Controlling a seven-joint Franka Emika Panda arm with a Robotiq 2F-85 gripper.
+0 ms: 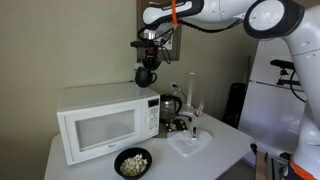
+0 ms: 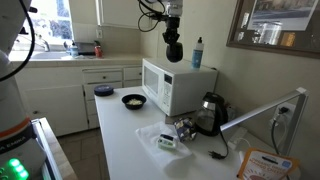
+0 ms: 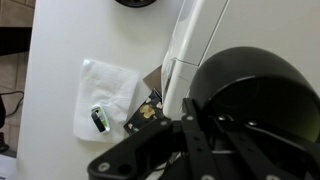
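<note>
A dark mug-like vessel (image 1: pixel 146 77) hangs just above the right end of the white microwave (image 1: pixel 106 125). My gripper (image 1: pixel 149 61) is over it, shut on its upper edge or handle; which part cannot be told. In the second exterior view the same dark vessel (image 2: pixel 174 51) is held clear of the microwave top (image 2: pixel 186 75). The wrist view shows the vessel (image 3: pixel 255 90) large and close, its round opening toward the camera, with the gripper fingers (image 3: pixel 205 132) against its near side.
A black bowl with pale pieces (image 1: pixel 132 163) stands in front of the microwave. Right of it are a kettle (image 2: pixel 210 113), a white cloth (image 3: pixel 107 95) and a small green-and-white item (image 3: pixel 101 119). A blue bottle (image 2: pixel 197 53) stands on the microwave. The front counter is mostly clear.
</note>
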